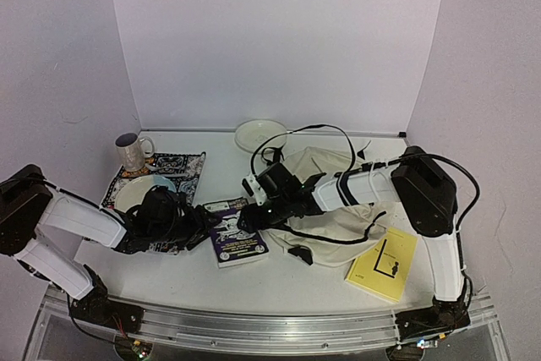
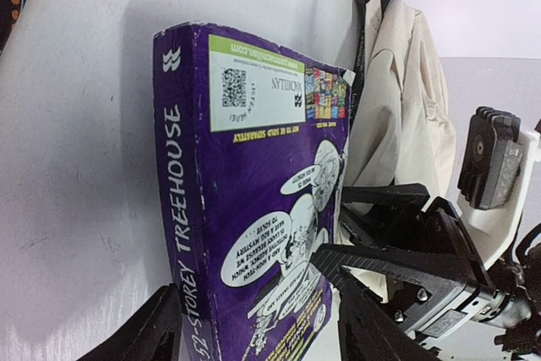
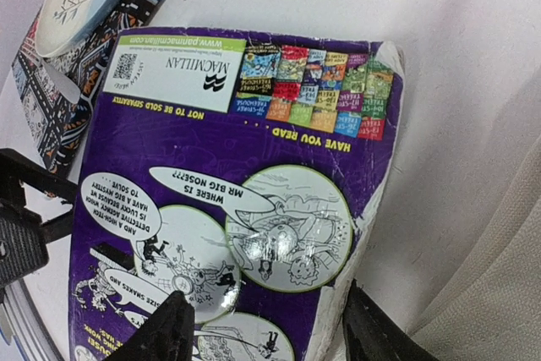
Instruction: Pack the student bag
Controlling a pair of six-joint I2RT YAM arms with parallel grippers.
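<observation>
The purple treehouse book (image 1: pixel 239 248) lies cover-up at the table's middle, its spine toward my left arm. My left gripper is open over it, one finger beside the spine and the other over the cover's far side. My right gripper also stands open above the book, one finger over the cover and the other at its page edge. Whether either gripper presses on the book, I cannot tell. A cream cloth bag (image 1: pixel 338 230) with black straps lies slumped to the right, partly under my right arm. Right of it rests a yellow book (image 1: pixel 380 265).
On the left, a patterned mat (image 1: pixel 188 168) carries a plate (image 1: pixel 129 195), partly behind my left arm. A mug (image 1: pixel 130 152) stands at the back left, and a white plate (image 1: pixel 260 135) sits at the back. The table's front strip is clear.
</observation>
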